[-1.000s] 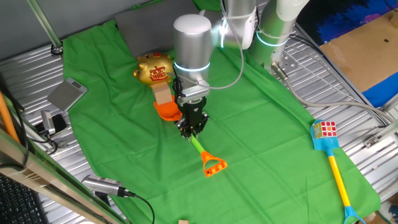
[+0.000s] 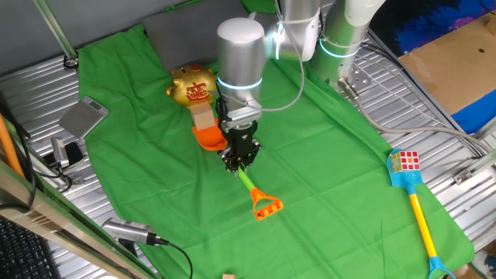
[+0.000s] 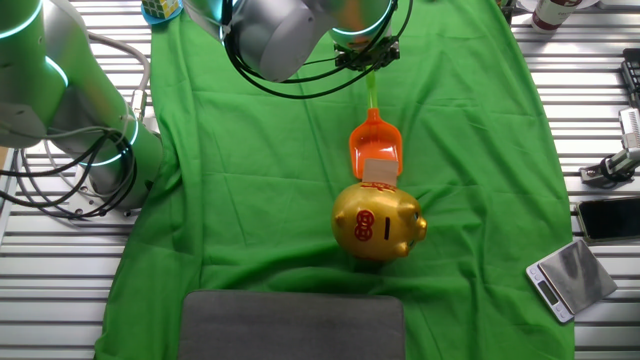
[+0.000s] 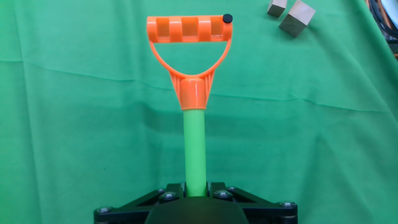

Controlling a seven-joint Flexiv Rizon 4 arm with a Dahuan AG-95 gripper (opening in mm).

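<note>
A toy shovel with an orange scoop [image 3: 375,145], green shaft [image 4: 195,146] and orange D-shaped handle [image 4: 189,81] lies along the green cloth. My gripper is shut on the green shaft, a finger close against either side of it. From exterior view 1 the gripper [image 2: 240,165] appears low over the cloth, between scoop and handle. A wooden block [image 3: 380,171] sits at the scoop's front edge; whether it rests on the scoop or only against it, I cannot tell. Just beyond is a gold piggy bank [image 3: 378,222], touching or nearly touching the block.
A blue-and-yellow shovel [image 2: 419,217] bearing a Rubik's cube [image 2: 404,161] lies at the right cloth edge. Two wooden blocks, one of them larger [image 4: 297,18], lie past the handle. A dark grey panel [image 3: 290,325] lies behind the pig. Cloth right of the handle is clear up to the blue-and-yellow shovel.
</note>
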